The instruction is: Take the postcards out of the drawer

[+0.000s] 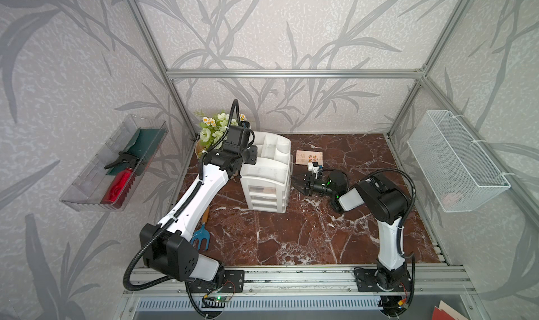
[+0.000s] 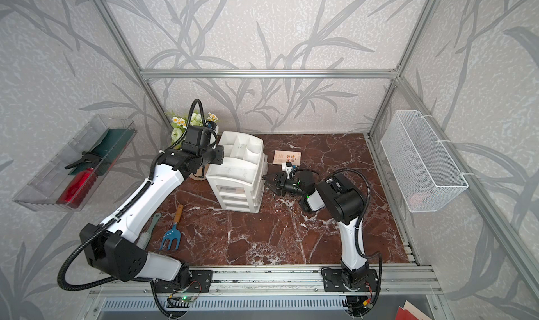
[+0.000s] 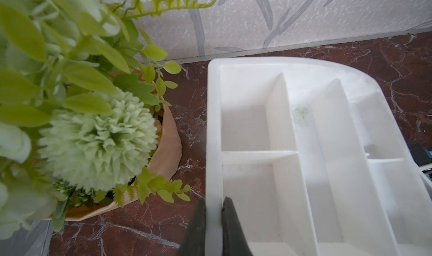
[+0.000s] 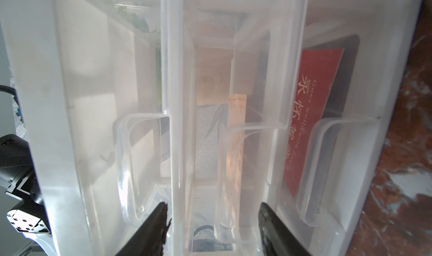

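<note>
The white drawer unit (image 1: 264, 199) stands mid-left on the table. My left gripper is shut on the left rim of its compartmented top. In the right wrist view my right gripper stands open before the clear drawer fronts, with drawer handles (image 4: 123, 166) between and above the fingers. A red card (image 4: 310, 98) with white lettering shows inside the right-hand drawer, and a pale wooden-coloured strip (image 4: 236, 157) in the middle one. A pink card (image 1: 308, 154) lies on the table behind the unit's right side.
A potted bouquet (image 3: 99, 143) stands left of the unit. A blue hand fork (image 2: 171, 235) lies at front left. Wall baskets (image 1: 457, 168) hang on both sides. The table's front middle and back right are clear.
</note>
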